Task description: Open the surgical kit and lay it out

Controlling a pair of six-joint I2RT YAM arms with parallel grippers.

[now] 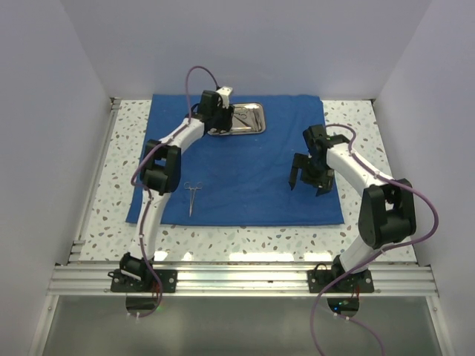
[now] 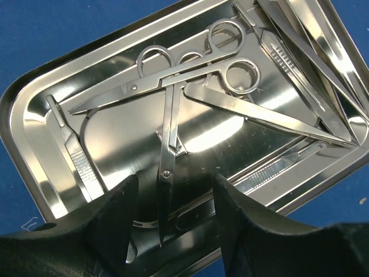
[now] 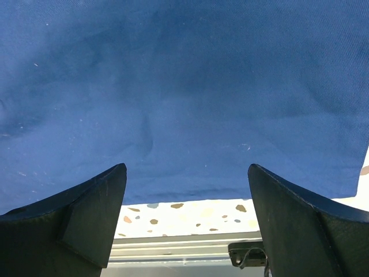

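A steel tray (image 1: 260,129) lies at the back of the blue cloth. In the left wrist view it holds scissors (image 2: 166,173), scalpel handles (image 2: 81,161), tweezers (image 2: 277,118) and other instruments, some crossed over each other. My left gripper is over the tray, fingers apart on either side of the scissor blades, holding nothing that shows. One pair of scissors (image 1: 191,194) lies alone on the cloth, left of centre. My right gripper (image 1: 312,178) stands open over the cloth's right part, nothing between its fingers.
Apart from that pair of scissors, the blue cloth (image 1: 245,185) is bare across its middle and front. Speckled table (image 1: 111,185) shows around it, with metal rails along the front edge (image 1: 245,271).
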